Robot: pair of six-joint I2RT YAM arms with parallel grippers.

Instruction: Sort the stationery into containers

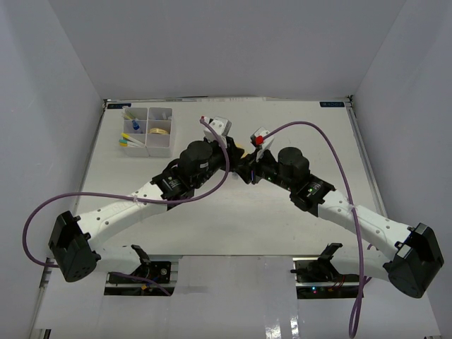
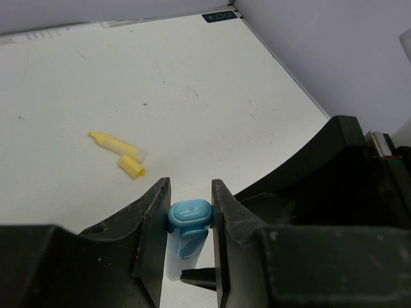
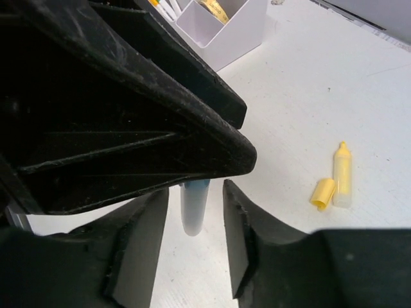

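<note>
A blue-capped marker [image 2: 190, 221] with a whitish body points downward in the left wrist view. My left gripper is shut on its blue end. From the right wrist view, the marker's pale lower part [image 3: 193, 212] shows between the spread fingers of my right gripper, with a gap on either side. That gripper stands partly open, and a dark left finger [image 3: 212, 144] crosses above it. On the table lies a yellow marker [image 2: 117, 144], its yellow cap [image 2: 132, 166] off and beside it.
At the back left stands a white compartment organizer [image 1: 160, 151] holding several pens and a yellow tape roll [image 1: 159, 131]. Both arms meet closely at mid-table, their grippers nearly touching. Bare table [image 1: 304, 116] stretches across the back right and the front.
</note>
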